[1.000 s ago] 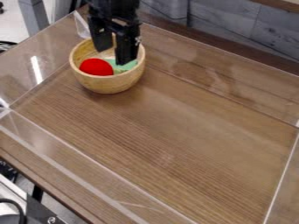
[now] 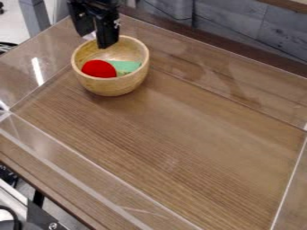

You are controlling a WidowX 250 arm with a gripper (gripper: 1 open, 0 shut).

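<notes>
A tan bowl (image 2: 122, 85) sits on the wooden table at the upper left, holding a red round object (image 2: 99, 69) and a light green piece (image 2: 126, 67). The black gripper (image 2: 100, 40) hangs over the bowl's back-left rim, open, with nothing clearly held; its fingertips are small in this view.
The wide wooden table (image 2: 204, 144) is bare to the right and in front of the bowl. Its left edge runs down the lower left, with dark floor and cables beyond. A dark raised edge runs along the top right.
The gripper has moved up and to the left, away from the middle of the bowl toward its back rim. The bowl and its contents look about the same.
</notes>
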